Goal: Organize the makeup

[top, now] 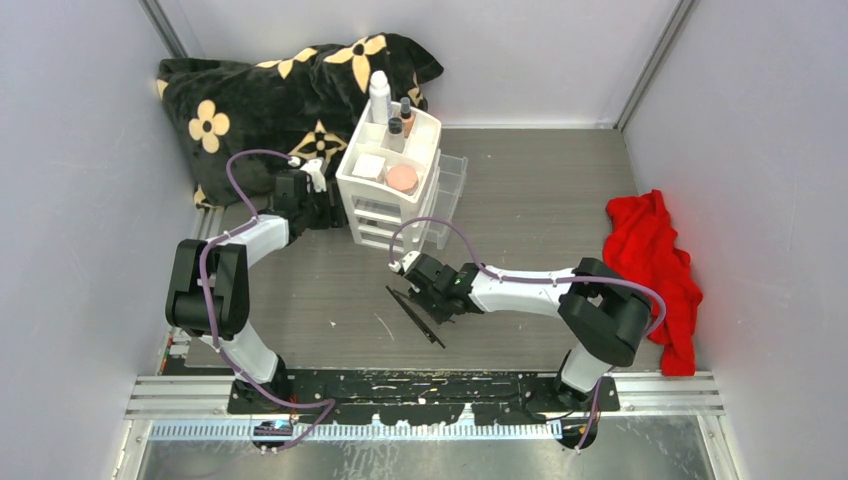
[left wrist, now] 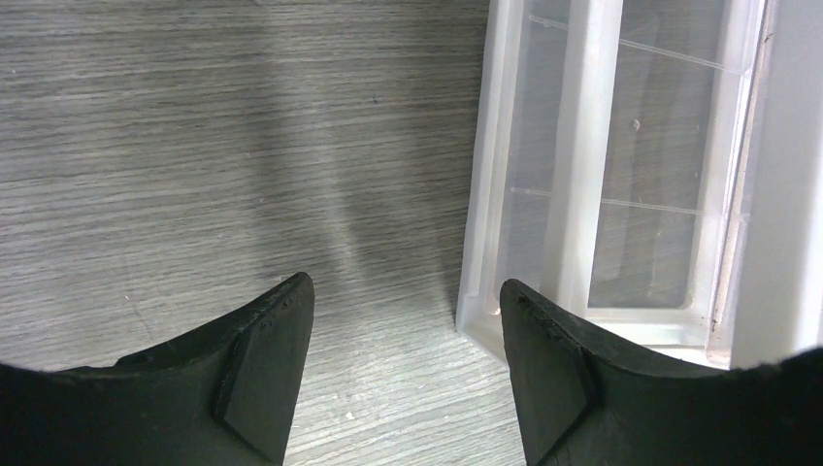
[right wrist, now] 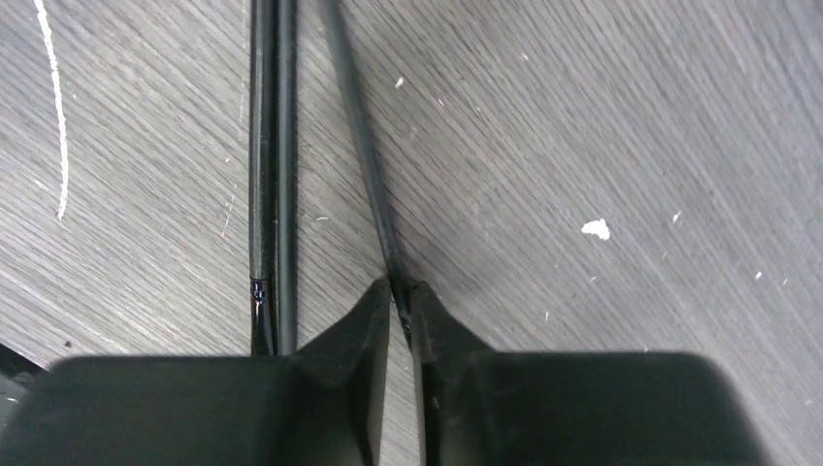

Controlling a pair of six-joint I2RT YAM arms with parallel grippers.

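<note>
Three thin black pencils lie in the right wrist view. Two rest side by side as a pair (right wrist: 275, 175); the single pencil (right wrist: 364, 136) runs slantwise between the fingertips of my right gripper. Those tips stand very close on both sides of it, near the table; whether they grip it does not show. At the left side of the white organizer (top: 390, 180), my left gripper is open and empty, its right finger (left wrist: 548, 359) against or very near the organizer's lower corner.
On top of the organizer stand a white bottle (top: 380, 98), two small bottles, a white box (top: 369, 166) and a round peach item (top: 402, 179). Clear drawers (top: 450, 185) jut out on its right. A dark pillow (top: 270, 110) lies behind, a red cloth (top: 655, 280) at far right.
</note>
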